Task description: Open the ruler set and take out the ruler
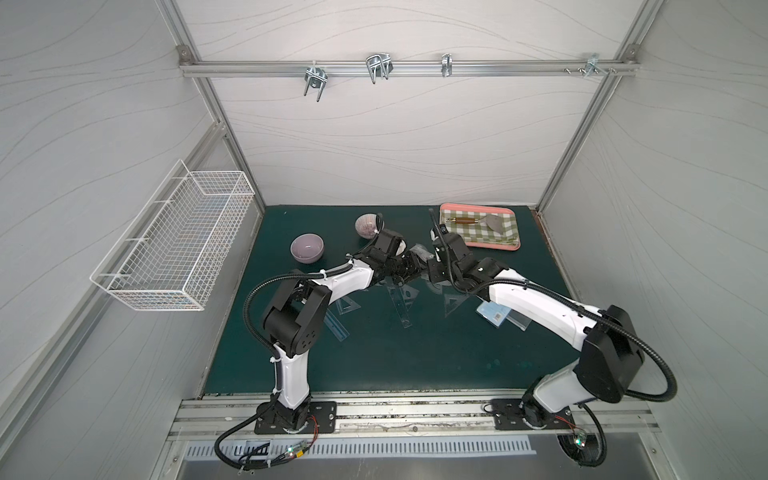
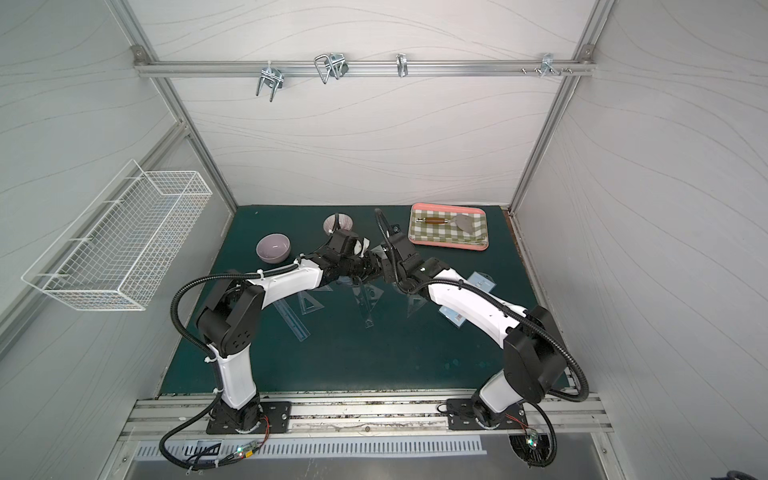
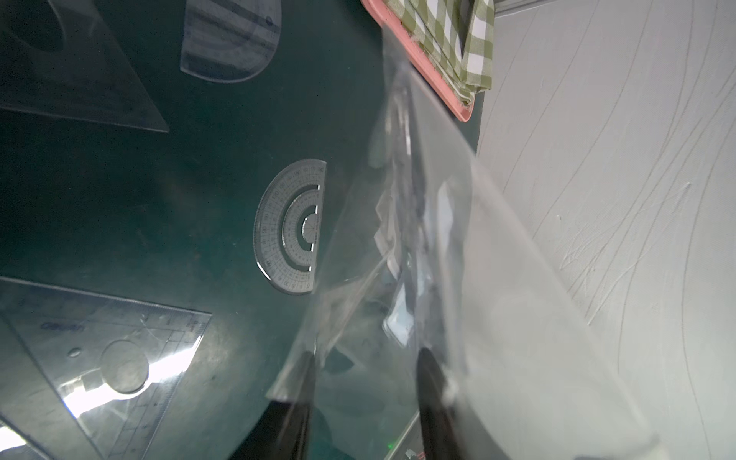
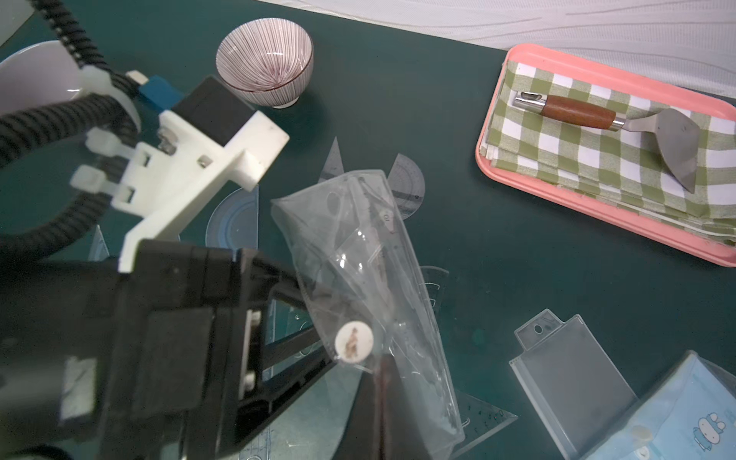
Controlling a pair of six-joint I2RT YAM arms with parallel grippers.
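A crumpled clear pouch [image 4: 349, 230] is held up between both arms over the middle of the table. My right gripper is shut on its edge, beside a white round snap. The left gripper stands part open at the pouch; the clear film blurs whether its fingers are inside or behind it. On the green table lie a long clear ruler [image 2: 291, 320], another clear ruler [image 1: 400, 307], a protractor [image 3: 291, 226] and set squares, one of them a large set square [image 3: 92, 329]. Whether anything remains in the pouch is hard to tell.
A pink tray [image 4: 613, 217] with a checked cloth and spatula lies at the back right. Two bowls, a lilac bowl [image 1: 307, 248] and a striped bowl [image 4: 264, 61], stand at the back left. A light-blue packet [image 4: 682, 421] lies at right. The table front is clear.
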